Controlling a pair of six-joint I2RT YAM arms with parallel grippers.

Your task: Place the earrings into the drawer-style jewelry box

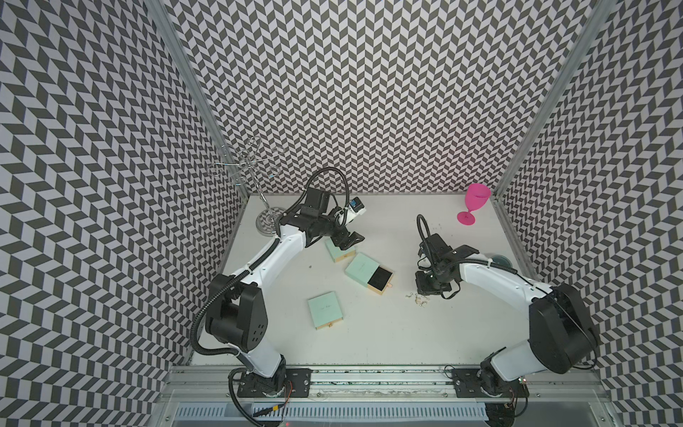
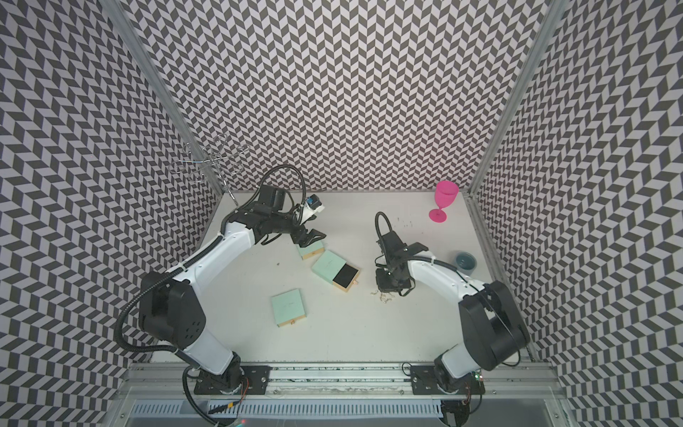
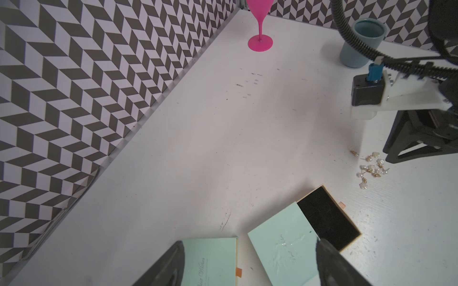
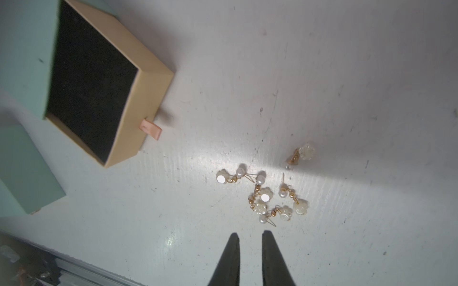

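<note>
A mint jewelry box (image 1: 361,267) at table centre has its drawer (image 4: 90,71) pulled out, showing a black, apparently empty inside and a pink tab. Just right of it, a loose pile of pearl and gold earrings (image 4: 260,200) lies on the table. My right gripper hangs over the pile, its fingers a little apart with nothing between them. My left gripper is raised open above the back left boxes, empty.
Two closed mint boxes lie at front left (image 1: 325,309) and behind (image 3: 210,257). A pink goblet (image 1: 476,195) and blue cup (image 2: 465,262) stand at right, a metal stand (image 1: 271,222) at back left. The back middle is clear.
</note>
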